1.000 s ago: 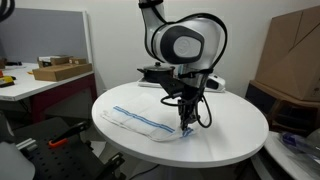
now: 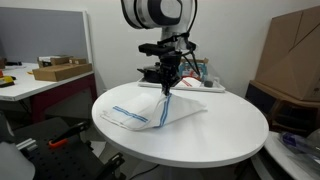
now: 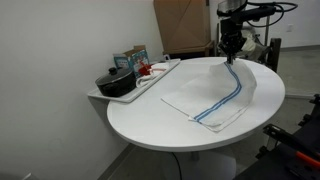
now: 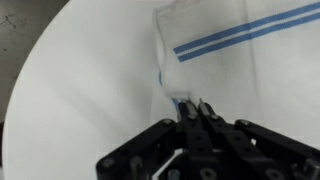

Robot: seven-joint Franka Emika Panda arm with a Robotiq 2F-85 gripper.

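Note:
A white towel [image 2: 135, 110] with blue stripes lies on the round white table [image 2: 225, 130]. One part of it is raised to my gripper [image 2: 166, 90], which is shut on the cloth. In the second exterior view, the raised fold of the towel [image 3: 240, 98] slopes up to the gripper [image 3: 230, 61], a striped band running down it. From the wrist, the towel [image 4: 225, 70] spreads ahead and to the right, its edge meeting the closed fingertips of the gripper. How much cloth sits between the fingers is hidden.
At the table's far side stands a tray [image 3: 130, 92] with a black pot [image 3: 115, 80] and a box [image 3: 132, 60]. Cardboard boxes [image 2: 62, 70] rest on a separate surface to the left. The table's right side is bare in the first exterior view.
My gripper has moved up and left in the first exterior view, away from the table's front right. The gripped part of the towel has come along, folding over toward the rest.

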